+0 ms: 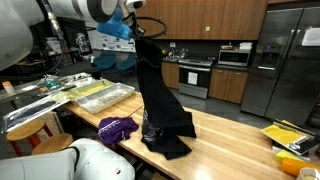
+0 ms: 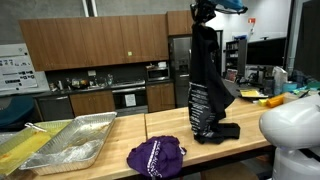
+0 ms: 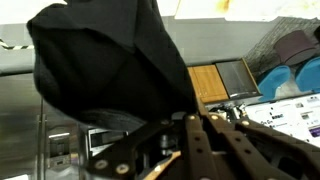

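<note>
A long black cloth (image 1: 165, 105) hangs from my gripper (image 1: 148, 36), which is raised high above the wooden table. The gripper is shut on the cloth's upper end. In exterior view 2 the cloth (image 2: 208, 95) drops in a narrow fall, and its lower end spreads over the tabletop. Dark folds of the cloth (image 3: 110, 60) fill the upper left of the wrist view and hide part of the fingertips.
A crumpled purple cloth (image 1: 117, 130) lies at the table's left side, near a pale tray (image 2: 72, 148) with clear wrap. Yellow items (image 1: 287, 136) sit at the right end. Bare tabletop (image 1: 225, 148) shows between.
</note>
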